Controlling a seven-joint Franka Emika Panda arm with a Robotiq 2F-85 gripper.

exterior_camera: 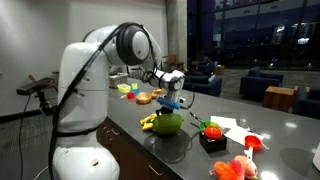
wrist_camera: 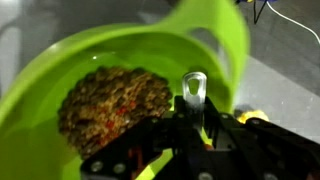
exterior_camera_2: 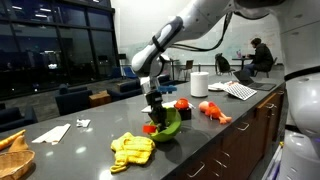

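A green bowl (exterior_camera: 165, 124) stands tilted on the counter, its outer side towards the camera in exterior view 1. Brown grain-like contents with red specks (wrist_camera: 113, 105) show inside it in the wrist view. My gripper reaches in at the bowl's rim. It is shut, and a small red object (exterior_camera_2: 150, 128) shows at its fingers in exterior view 2. A shiny silvery piece (wrist_camera: 194, 84) shows ahead of the fingers; what it belongs to is unclear. Whether the gripper touches the rim cannot be told.
A yellow cloth (exterior_camera_2: 132, 150) lies close beside the bowl. On the other side stands a black box (exterior_camera: 213, 139) with a red ball-like item (exterior_camera: 212, 132) in it. Red-orange plush-like items (exterior_camera: 237, 168) lie nearer the camera. Farther back, the counter has clear room.
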